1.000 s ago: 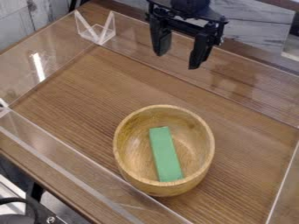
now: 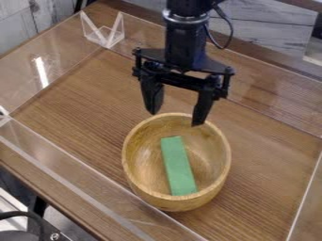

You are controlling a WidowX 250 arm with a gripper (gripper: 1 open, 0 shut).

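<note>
A round tan bowl [image 2: 142,160] stands on the wooden table in the lower middle. A green rectangular block [image 2: 178,165] lies inside it, long side running front to back. My black gripper [image 2: 178,102] hangs open just above the bowl's back rim, its two fingers spread wide, nothing seen between them. Whether it touches the rim cannot be told from this view.
A clear plastic rack [image 2: 104,30] stands at the back left. Clear low walls edge the wooden table. The table left and right of the bowl is bare. A black cable shows at the bottom left corner.
My gripper has come down and toward the front, from the back of the table to over the bowl's back rim. The bowl and green block have not visibly moved.
</note>
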